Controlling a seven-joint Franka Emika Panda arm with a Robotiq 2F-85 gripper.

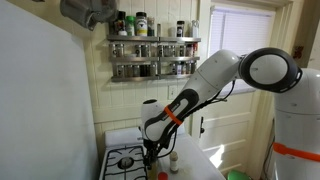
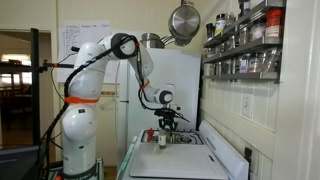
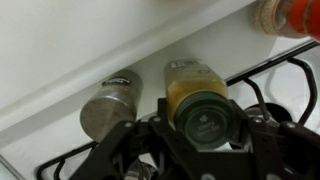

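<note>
In the wrist view, a jar with a dark green lid (image 3: 205, 122) and a yellow body is seen from above, in the middle. The dark fingers of my gripper stand at both sides of the jar, shut on it. In exterior view 1, my gripper (image 1: 152, 158) points down by the right edge of the stove; in exterior view 2 it (image 2: 170, 124) hangs over the far part of the counter. The lower part of the jar is hidden.
A steel-topped shaker (image 3: 110, 105) stands close beside the jar, and a red-orange container (image 3: 303, 15) is at the upper right. The black stove grate (image 1: 124, 160) lies left of my gripper. Open white counter (image 2: 175, 162) extends toward the second exterior camera.
</note>
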